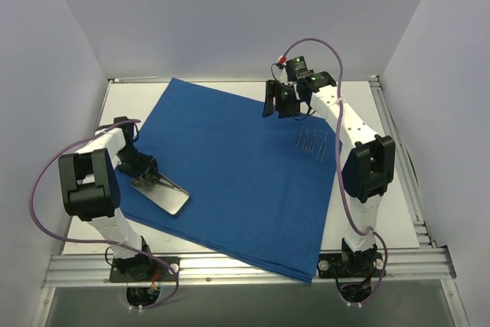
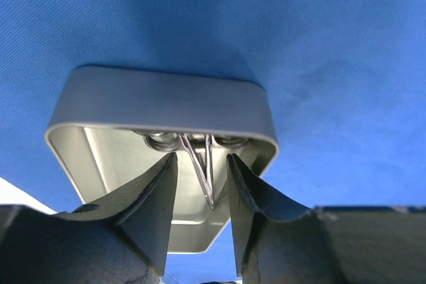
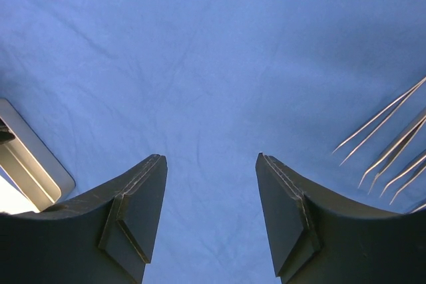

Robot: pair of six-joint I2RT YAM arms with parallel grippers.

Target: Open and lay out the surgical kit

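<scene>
The steel tray [image 1: 168, 201] rests on the blue cloth at the left. In the left wrist view, scissor-like instruments [image 2: 208, 171] lie inside it, their rings partly hidden under the near wall. My left gripper hangs over the tray, fingers apart, open. My right gripper stands open over the cloth at the upper right in the top view. Several slender metal instruments, tweezer-like [image 3: 399, 140] lie side by side on the cloth near it.
The blue cloth [image 1: 237, 174] covers most of the white table [image 1: 383, 227], with bare room in its middle. Purple cables loop over both arms.
</scene>
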